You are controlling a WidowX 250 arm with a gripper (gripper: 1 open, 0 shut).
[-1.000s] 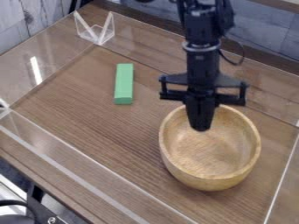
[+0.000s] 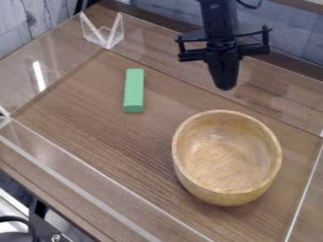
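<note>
My dark gripper (image 2: 222,79) hangs at the top centre, over bare wooden table behind the bowl, shut with nothing visible between its fingers. A round light wooden bowl (image 2: 228,161) stands at the right front; its inside looks empty. A green rectangular block (image 2: 134,91) lies on the table to the left of the gripper.
The wooden table (image 2: 89,142) is clear at the left and front left. A clear plastic rack-like piece (image 2: 104,30) is at the back left. A dark object (image 2: 23,229) sits at the lower-left corner. A wall runs along the back.
My gripper has risen and moved back, away from over the bowl to above the table behind it. The bowl and green block look unmoved.
</note>
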